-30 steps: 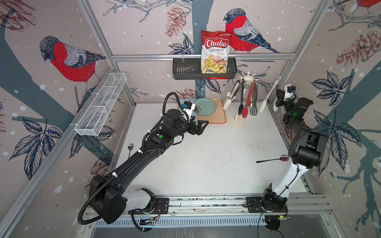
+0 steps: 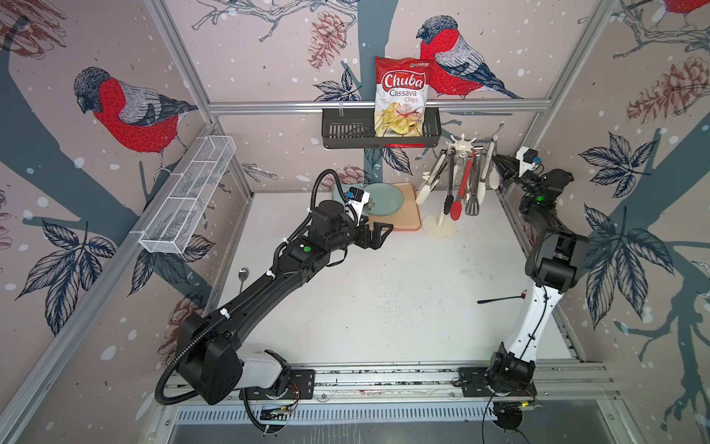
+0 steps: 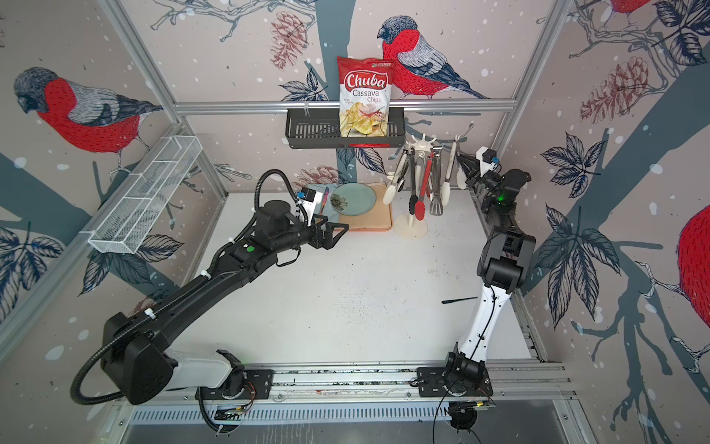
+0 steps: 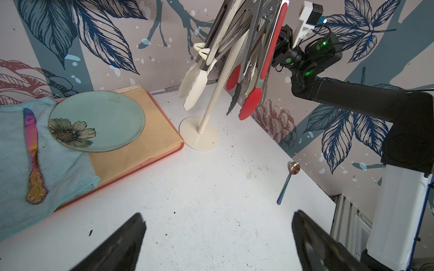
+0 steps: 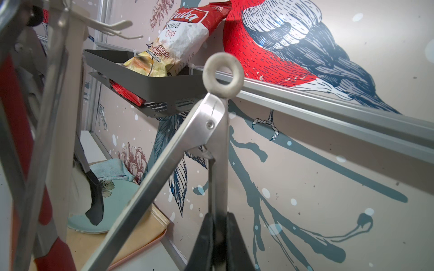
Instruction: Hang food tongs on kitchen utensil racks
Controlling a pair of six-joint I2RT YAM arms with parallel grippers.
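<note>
My right gripper is shut on one arm of steel tongs (image 5: 210, 124) with white tips and a cream ring at the top. Seen from the top left, these tongs (image 2: 486, 171) hang upright at the right side of the cream utensil rack (image 2: 462, 142). Its hooks fan out at the top, and several tongs, some with red or black tips, hang there. In the right wrist view, the ring is to the right of a cream hook (image 5: 113, 27) and apart from it. My left gripper (image 2: 381, 236) stands open and empty over the table; its blurred fingers (image 4: 119, 246) are wide apart.
A plate (image 4: 108, 117) and a cloth with a knife lie on a board (image 4: 156, 122) left of the rack. A spoon (image 4: 287, 180) lies on the right of the table. The black shelf (image 2: 347, 125) holds chips. Mid-table is clear.
My right gripper and the tongs in it have moved left, from beside the right wall to close by the rack. The left arm has shifted only slightly.
</note>
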